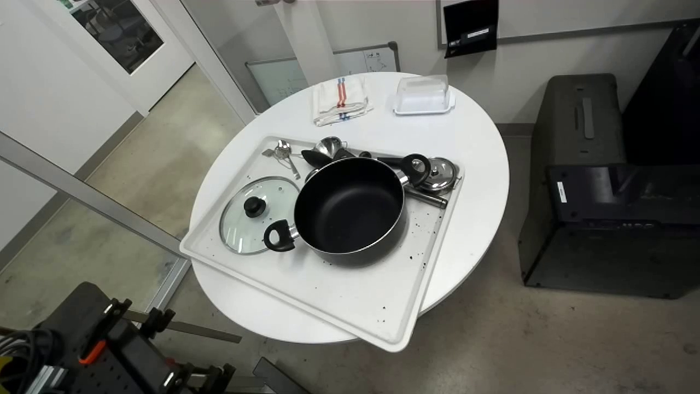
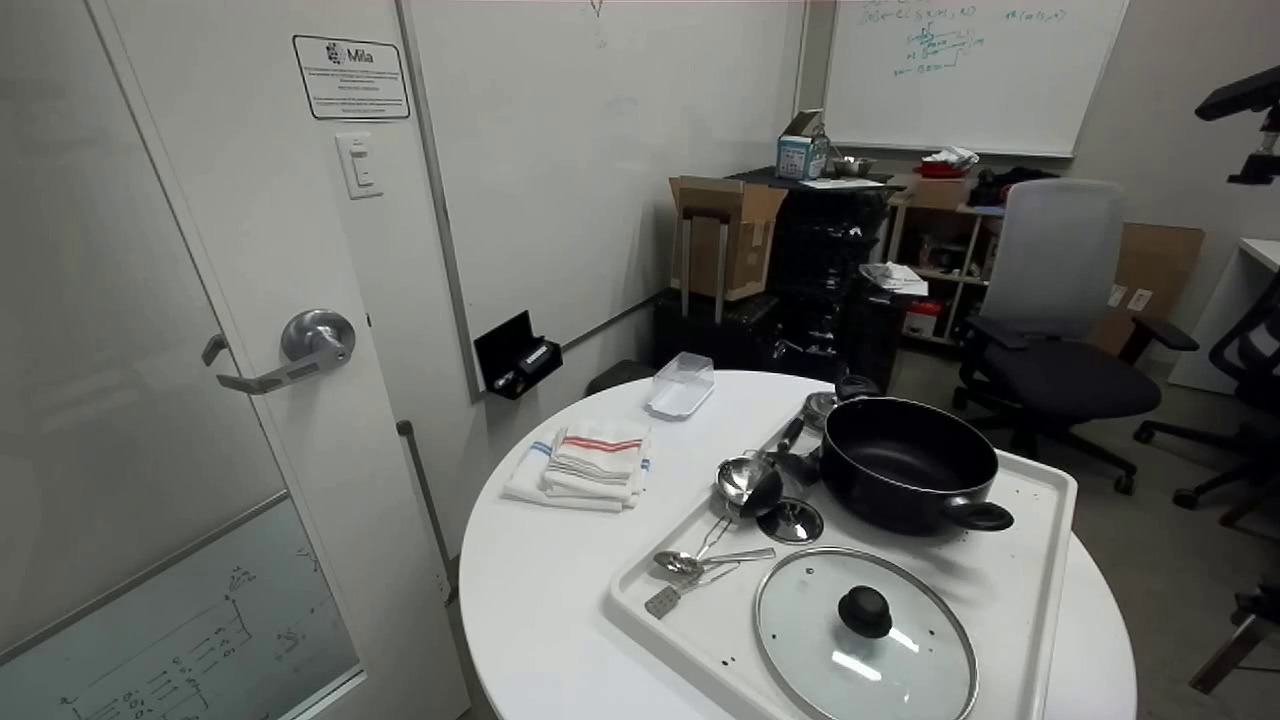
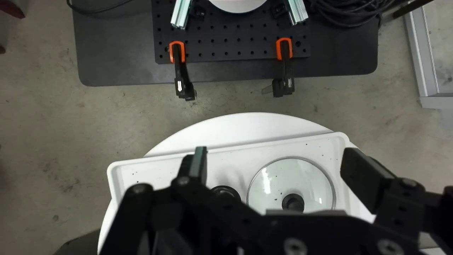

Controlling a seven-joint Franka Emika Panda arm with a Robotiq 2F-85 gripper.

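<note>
A black two-handled pot [image 1: 351,210] stands empty and upright on a white tray [image 1: 354,312]. Beside it lies a glass lid [image 1: 275,226] with a black knob, flat on the tray; the same lid [image 2: 816,624] shows at the front in exterior view 2. My gripper appears in the wrist view, its two dark fingers spread wide and nothing held between them. From there I look down over the tray and the lid [image 3: 271,182], while the gripper's body covers most of the pot. Exterior view 2 includes a black piece of the arm at its top right edge.
Metal utensils [image 1: 283,151] and a small steel lid [image 1: 441,174] crowd the tray's far side around the pot. Behind the tray, folded towels [image 1: 341,102] and a clear-lidded dish [image 1: 423,95] rest on the round white table [image 1: 476,197]. The tray's front part is mostly bare, and one corner overhangs the table.
</note>
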